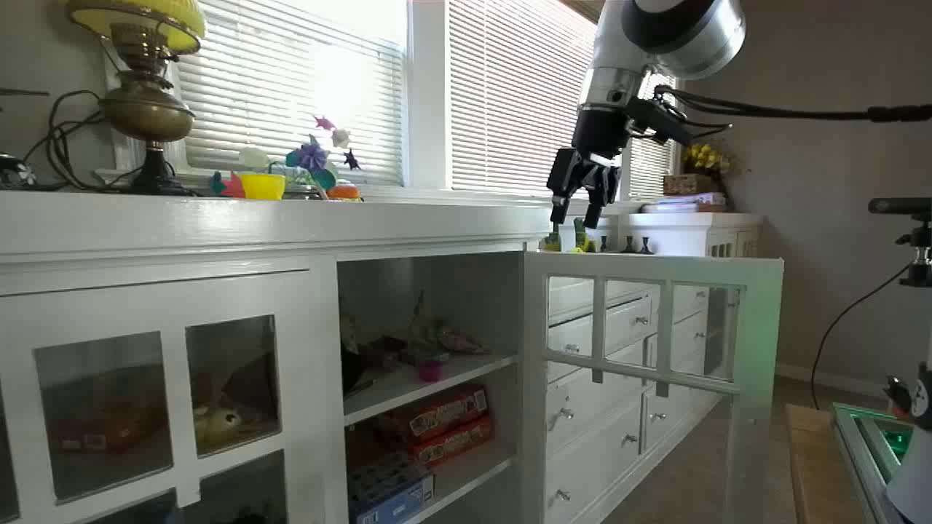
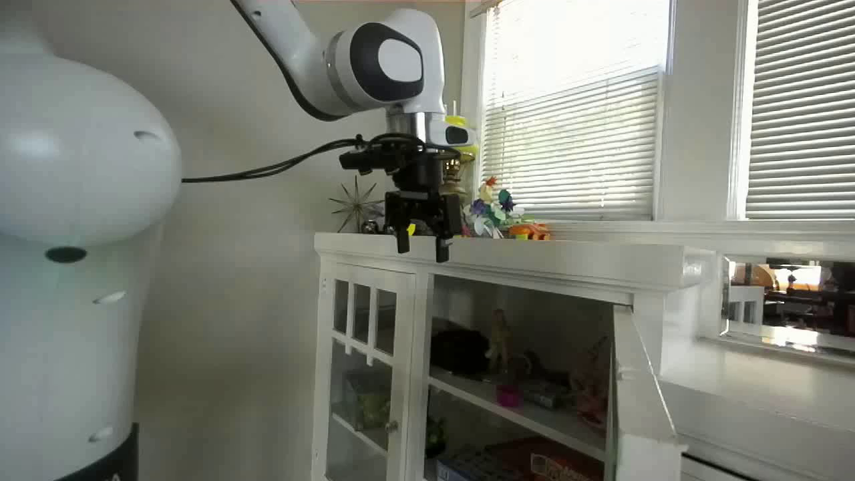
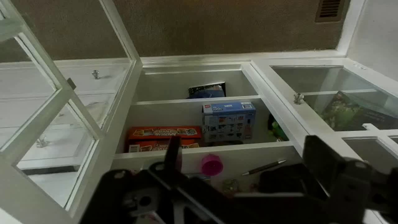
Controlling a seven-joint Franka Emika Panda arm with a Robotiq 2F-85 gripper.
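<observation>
My gripper hangs open, fingers down, in front of the white cabinet's top ledge, with nothing between its fingers. In exterior view 1 the gripper appears above the top edge of the open glass-paned door. That door is swung well out from the cabinet in the wrist view. Inside, the upper shelf holds a small magenta cup, a pen and dark items partly hidden by my gripper. Red boxes and a blue box stand on the shelf below.
A second glass door beside the opening is closed. An oil lamp, a yellow pot and pinwheel flowers line the ledge. Carpeted floor lies before the cabinet.
</observation>
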